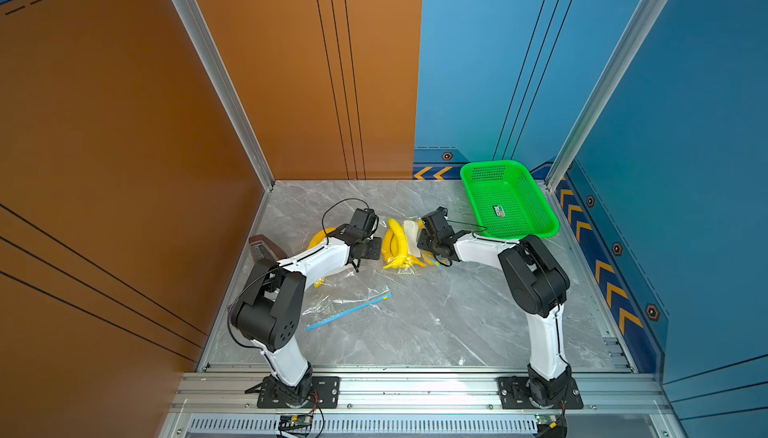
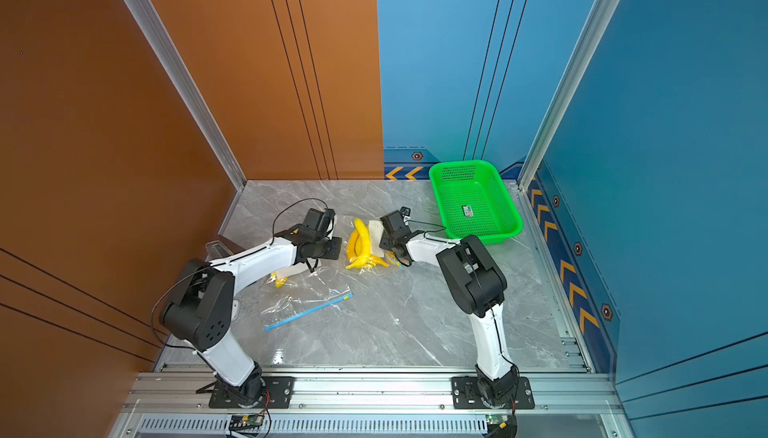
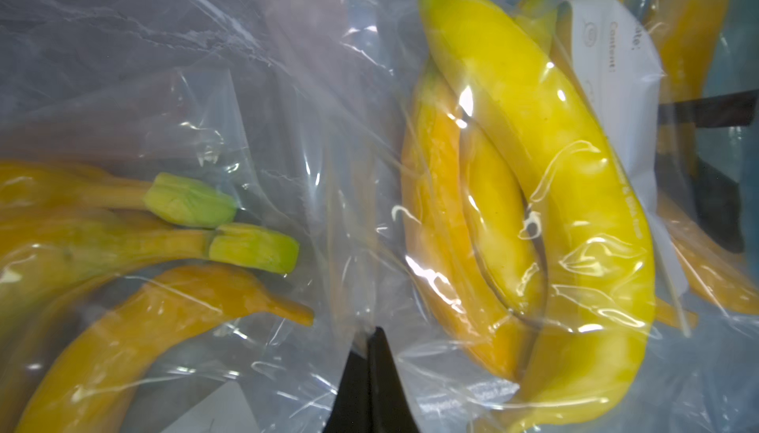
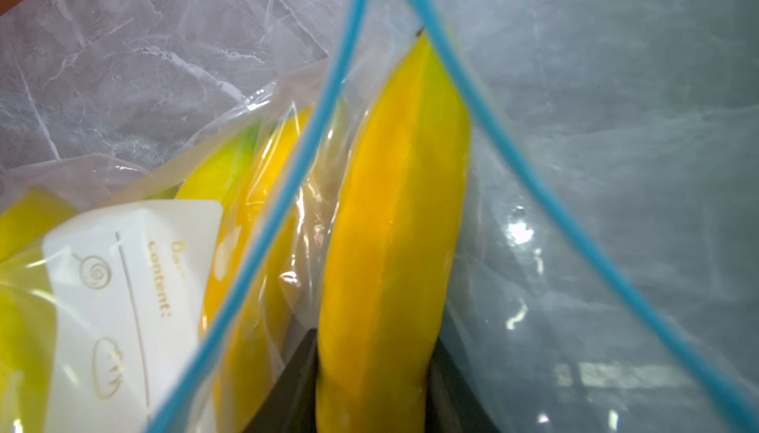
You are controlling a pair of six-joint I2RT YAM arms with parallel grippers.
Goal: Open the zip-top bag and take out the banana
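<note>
The clear bag of bananas point(image 1: 397, 239) lies flat mid-table between my grippers, a white label point(image 4: 130, 306) showing through its film. In the right wrist view, its blue zip edges point(image 4: 545, 184) spread apart around one yellow banana point(image 4: 395, 219). My right gripper has that banana between its fingers, one close along each side; whether they press on it cannot be told. At the bag's left side my left gripper is shut, its tips among wrinkled clear film. Whether film is pinched there is unclear.
A second clear bag with bananas point(image 3: 150, 227) and a blue zip strip point(image 1: 348, 311) lies at left, partly under my left arm. An empty green basket point(image 1: 512, 198) stands at back right. Front centre of the table is bare.
</note>
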